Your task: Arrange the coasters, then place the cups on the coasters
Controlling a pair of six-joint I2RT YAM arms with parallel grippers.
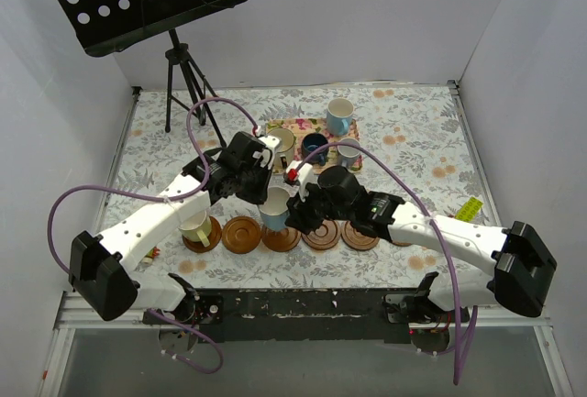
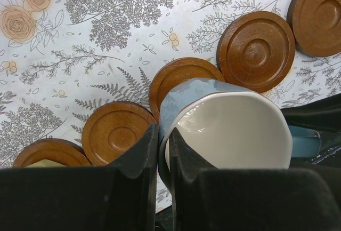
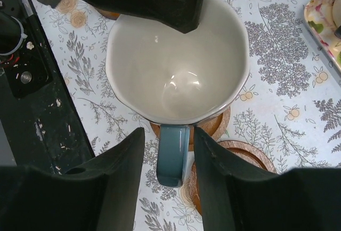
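Observation:
A light blue cup with a white inside hangs above the row of wooden coasters. My left gripper is shut on its rim, as the left wrist view shows. My right gripper is open around the cup's blue handle, one finger on each side. Below the cup lie the wooden coasters, one partly hidden by it. At the left end, a pale yellow cup stands on a coaster.
A floral tray behind the grippers holds several cups. Another blue cup stands at the back. A music stand rises at the back left, and a green-yellow object lies at the right.

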